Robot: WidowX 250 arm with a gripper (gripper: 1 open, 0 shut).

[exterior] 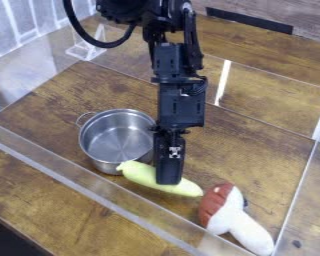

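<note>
My gripper (168, 172) points straight down and is shut on a long pale yellow-green object (141, 172), perhaps a toy corn or vegetable, just in front of a steel pot (109, 135) with wire handles. The object's right end extends beyond the fingers. To the right lies a red-and-white toy (247, 230), shaped like a mushroom, on the wooden table.
Clear plastic walls (312, 170) border the work area at the front and right. The wooden surface (49, 95) is bare left of the pot and behind it to the right.
</note>
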